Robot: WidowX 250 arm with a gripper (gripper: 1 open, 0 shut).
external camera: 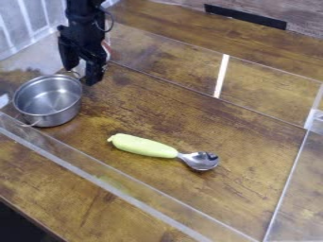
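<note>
My black gripper (81, 68) hangs at the upper left, just behind a steel pot (48, 102) with wire handles on the left side of the wooden table. Whether its fingers are apart or together is unclear against the dark arm. A steel spoon with a pale yellow handle (142, 146) lies in the lower middle, its bowl at the right end.
The wooden table (240, 104) is clear in the middle and at the back right. Clear strips or edges (303, 151) run along the right and front, and a clear panel stands at the back left.
</note>
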